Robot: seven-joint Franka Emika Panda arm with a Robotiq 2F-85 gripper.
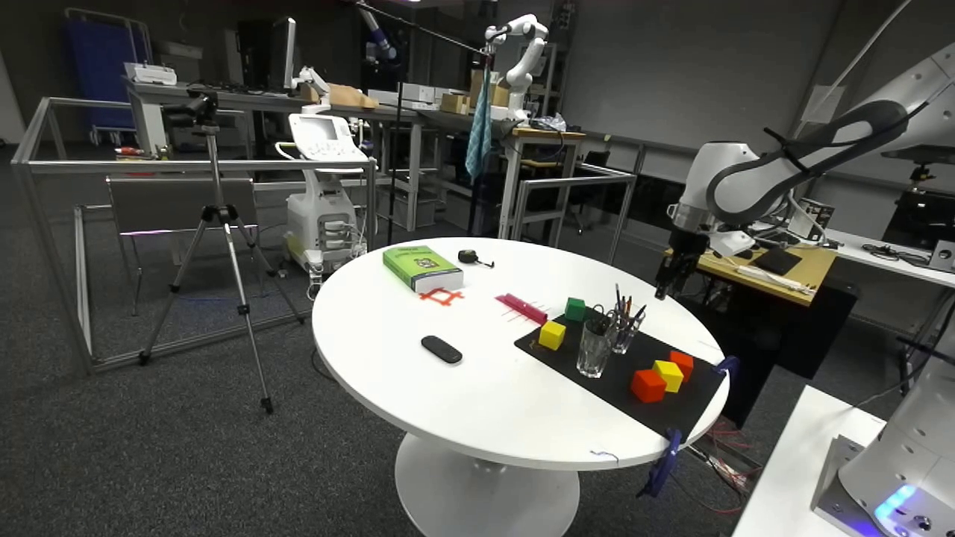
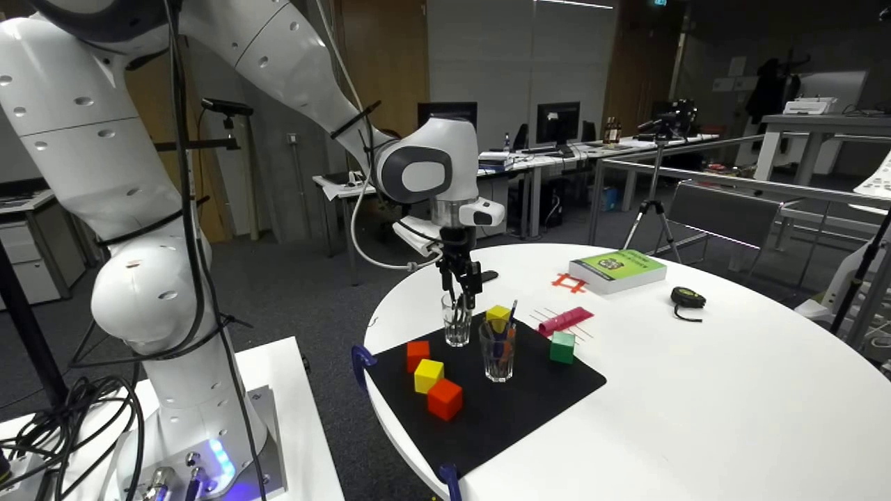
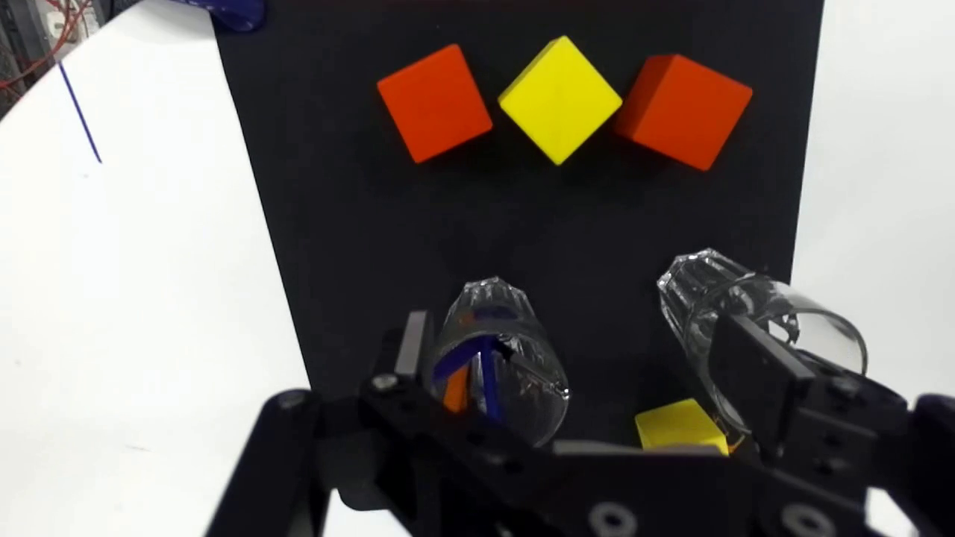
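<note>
My gripper (image 1: 669,273) hangs above the table with its fingers open and nothing held. In the wrist view, one finger (image 3: 413,344) overlaps the edge of a clear glass with pens (image 3: 528,394), and the other finger (image 3: 761,371) covers part of a second glass (image 3: 694,291). Exterior view 2 shows dark-handled scissors in that second glass (image 2: 456,335), beside the pen glass (image 2: 498,367). Two red cubes (image 3: 436,104) flank a yellow cube (image 3: 560,103) on the black mat (image 3: 573,224). Another yellow cube (image 1: 552,335) and a green cube (image 1: 575,309) lie behind the glasses.
A magenta piece (image 1: 523,309) with thin sticks, an orange frame (image 1: 441,296), a green book (image 1: 423,268), a tape measure (image 1: 474,258) and a black oblong object (image 1: 441,349) lie on the white table. Blue clamps (image 1: 660,465) grip its edge. The table's near left in exterior view 1 is bare.
</note>
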